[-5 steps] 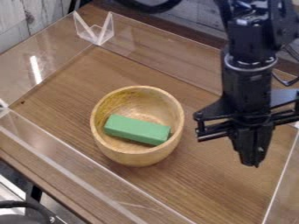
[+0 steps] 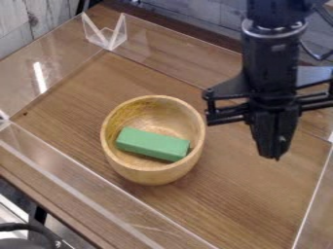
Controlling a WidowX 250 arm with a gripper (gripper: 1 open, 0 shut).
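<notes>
A round pale wooden bowl (image 2: 185, 160) sits left of centre on the wooden floor of the tray, with a green block (image 2: 152, 143) lying inside it. My black gripper (image 2: 274, 146) hangs at the right, above the bare wood to the right of the bowl and apart from it. Its narrow tip points down, shut, with nothing visible between the fingers.
Clear plastic walls edge the wooden area (image 2: 196, 209), with a clear bracket (image 2: 107, 34) at the back left. Bare wood surrounds the bowl at the front and left. Cables lie outside at the lower left.
My gripper has risen in the view, its tip moving up from lower down on the right. The bowl and the green block have stayed where they were.
</notes>
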